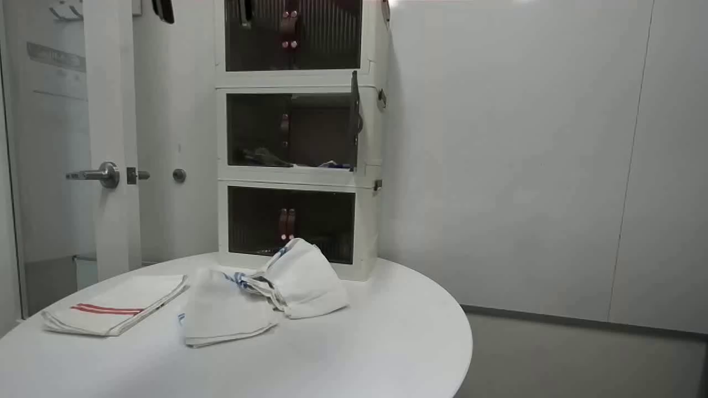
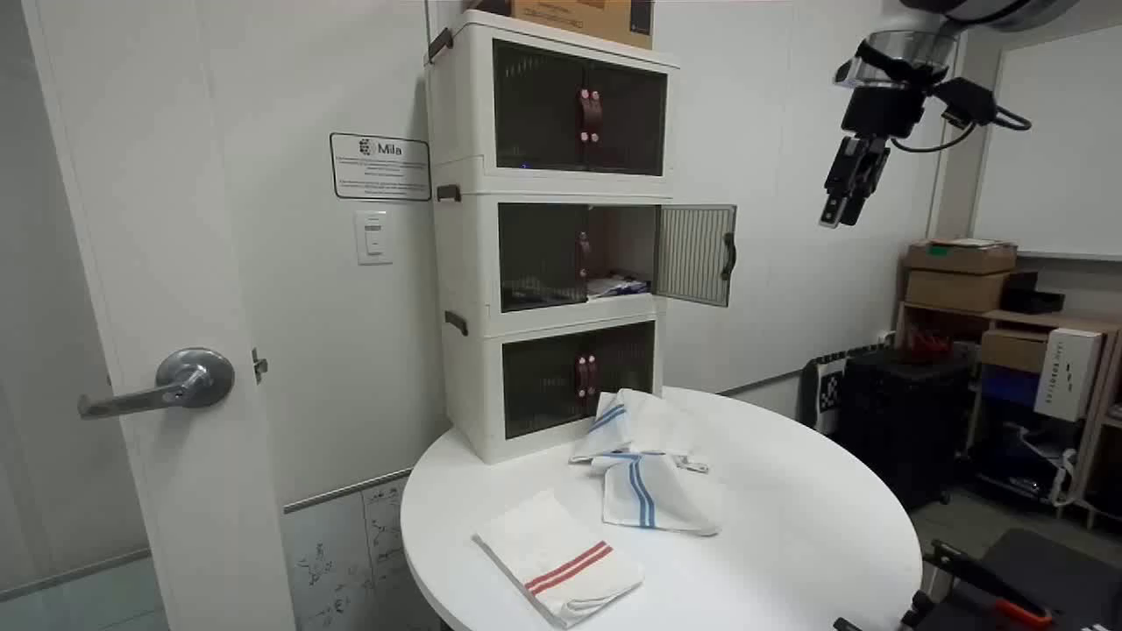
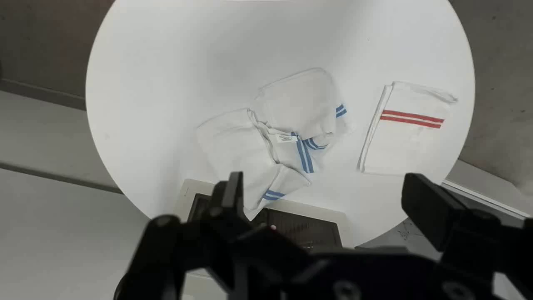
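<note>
My gripper [image 2: 844, 216] hangs high above the right side of the round table, well clear of everything on it. In the wrist view its two dark fingers stand wide apart, so the gripper is open with nothing between them. A white towel with red stripes [image 3: 407, 137] lies folded flat near the table's edge. Beside it is a crumpled white cloth with blue stripes [image 3: 302, 102], touching another rumpled white, blue-striped cloth [image 3: 240, 150]. That second one leans up toward the lowest cabinet; whether the two are one piece I cannot tell.
A stack of three white cabinets [image 2: 463, 263] stands at the table's back. The middle one's right door [image 2: 697, 256] is swung open, with some cloth-like items [image 2: 615, 286] inside. The white table [image 2: 820, 526] is bare on its right side. A door [image 2: 147, 315] stands at left.
</note>
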